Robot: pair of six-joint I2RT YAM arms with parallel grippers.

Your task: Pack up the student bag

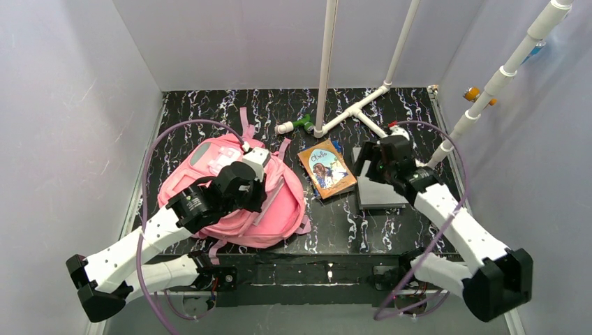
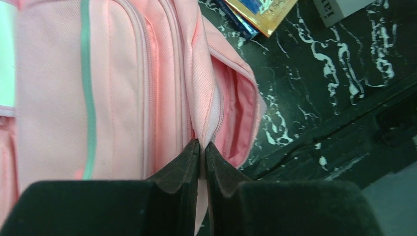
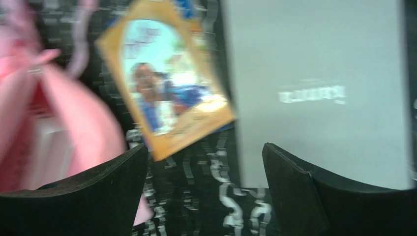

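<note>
The pink backpack lies on the left, a pale book inside its opening. My left gripper is over the bag, its fingers close around a strip of pink fabric. My right gripper stands open over the grey box, with nothing between its fingers. An orange picture book lies on a blue one between bag and grey box, seen also in the blurred right wrist view.
White pipes and a green valve stand at the back and right. The black marble counter is clear in front of the books.
</note>
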